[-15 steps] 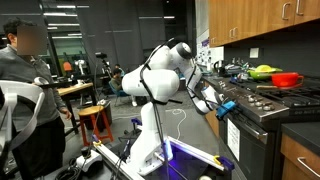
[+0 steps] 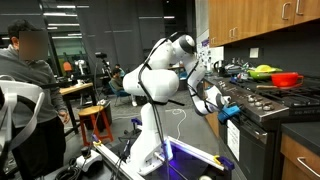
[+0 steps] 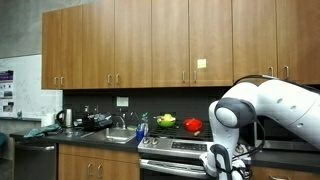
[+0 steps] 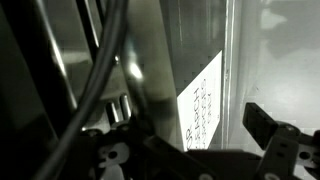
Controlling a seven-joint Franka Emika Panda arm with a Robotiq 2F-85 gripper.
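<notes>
My gripper (image 2: 230,113), with blue on it, is at the upper front of the oven (image 2: 256,150), close to its handle. Its two dark fingers stand apart in the wrist view, the right one (image 4: 262,128) over a smooth grey surface. No object shows between them. A shiny metal bar (image 4: 150,65) runs down the left of that view, beside a white sheet with printed lines (image 4: 203,100). Whether the fingers touch the bar cannot be told. In exterior view 2 the arm (image 3: 228,135) hides part of the oven front (image 3: 165,168).
On the stovetop are a red pot (image 2: 286,79) and a green bowl (image 2: 261,73). Wooden drawers (image 2: 300,158) stand to the right of the oven. A person (image 2: 30,75) is at the far left, near an orange stool (image 2: 95,122).
The gripper and forearm have shifted slightly at the oven front. The stovetop objects stay where they were.
</notes>
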